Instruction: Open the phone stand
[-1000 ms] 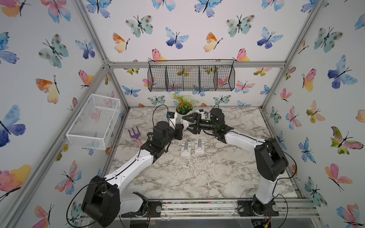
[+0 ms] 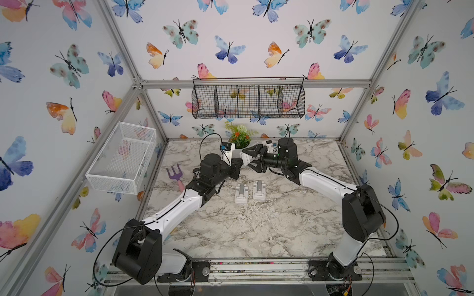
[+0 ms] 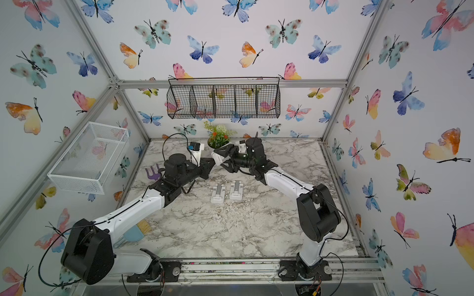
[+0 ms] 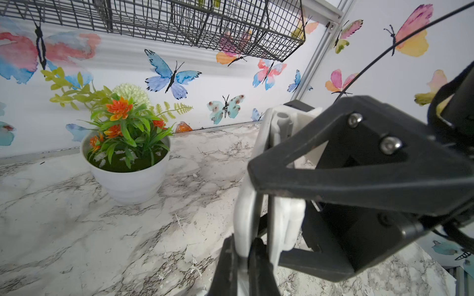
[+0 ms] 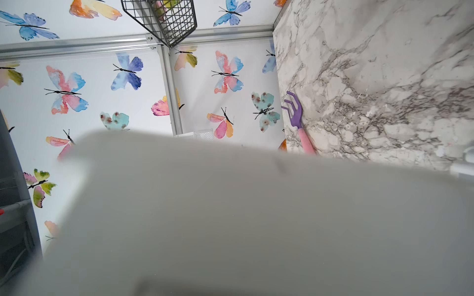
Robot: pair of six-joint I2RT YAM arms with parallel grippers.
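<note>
The white phone stand (image 2: 246,158) is held up off the table between my two arms. My right gripper (image 2: 251,158) is shut on it from the right; in the left wrist view its black finger (image 4: 340,162) crosses the stand. Seen edge-on there, the stand (image 4: 247,222) shows two panels with a narrow gap between them. At the bottom of that view, my left gripper is shut with the nearer panel's thin lower edge between its fingers. A blurred pale face of the stand (image 5: 271,217) fills the lower right wrist view and hides the right fingertips.
Two white pieces with grey strips (image 2: 241,193) lie on the table below the grippers. A potted plant (image 4: 129,172) stands close behind. The purple fork (image 2: 174,172) lies at left, and a wire basket (image 2: 248,101) hangs on the back wall. The front of the table is clear except for a blue and tan item at the left.
Both arms have shifted slightly right and back. The right gripper carries the stand with it, and the left gripper stays shut on its left end.
</note>
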